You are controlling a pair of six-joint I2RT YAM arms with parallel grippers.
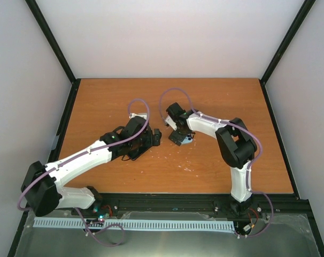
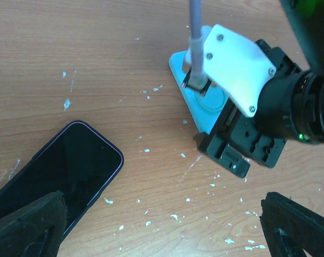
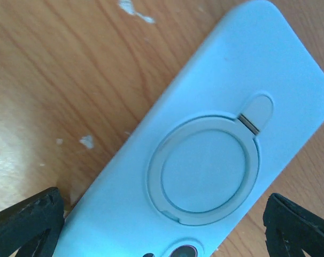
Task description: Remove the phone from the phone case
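Observation:
A black phone (image 2: 66, 160), screen up, lies bare on the table, its lower part partly covered by my left fingers in the left wrist view. Open and empty, my left gripper hovers above the table, over the phone's right end. The light blue case (image 3: 210, 166) with its ring and camera holes lies back side up; most of it is hidden under the right arm from above. My right gripper is open over the case, one finger (image 3: 33, 219) to each side of it, the left one close to its edge.
The wooden table (image 1: 108, 101) is otherwise bare apart from white scuff marks. Both grippers work close together near its middle, with a small gap between them. Free room lies at the back, front and far right.

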